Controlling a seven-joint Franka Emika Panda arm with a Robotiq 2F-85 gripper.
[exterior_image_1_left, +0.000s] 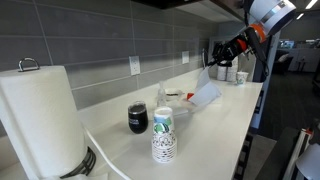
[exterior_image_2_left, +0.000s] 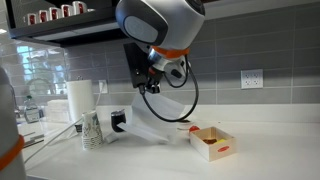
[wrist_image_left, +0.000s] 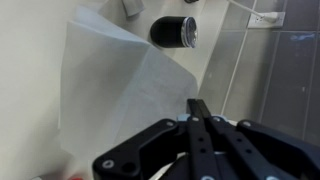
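Observation:
A thin white sheet, looking like paper towel (wrist_image_left: 120, 85), hangs from my gripper, which is shut on it near one edge. In exterior view 1 the sheet (exterior_image_1_left: 205, 93) droops over the far part of the counter, below the gripper (exterior_image_1_left: 212, 62). From the other side, exterior view 2 shows the sheet (exterior_image_2_left: 148, 131) spread below the gripper (exterior_image_2_left: 150, 80), left of an open box (exterior_image_2_left: 212, 142) with small coloured items in it. The sheet's exact grip point is hard to make out.
A paper towel roll (exterior_image_1_left: 42, 120) stands at the near left of the counter. Close by are a black tumbler (exterior_image_1_left: 138, 117) and a stack of paper cups (exterior_image_1_left: 164, 137). The counter's right front (exterior_image_2_left: 260, 160) is clear.

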